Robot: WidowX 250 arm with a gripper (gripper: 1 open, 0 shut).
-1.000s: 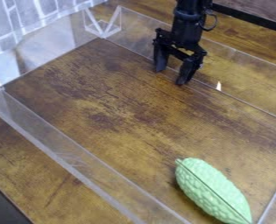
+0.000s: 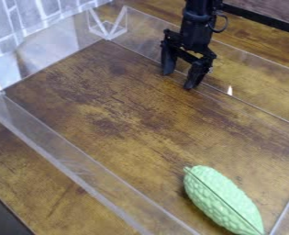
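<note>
A black gripper [image 2: 180,71] hangs at the top of the view, low by the back wall of a clear-walled tray, its two fingers apart with nothing seen between them. A pale green, bumpy, elongated toy [image 2: 223,200], like a bitter melon, lies on the wooden floor of the tray at the bottom right, well away from the gripper.
Clear plastic walls [image 2: 61,151] bound the wooden work surface [image 2: 122,128]. A small white object [image 2: 228,91] shows at the back wall right of the gripper. The middle and left of the surface are clear.
</note>
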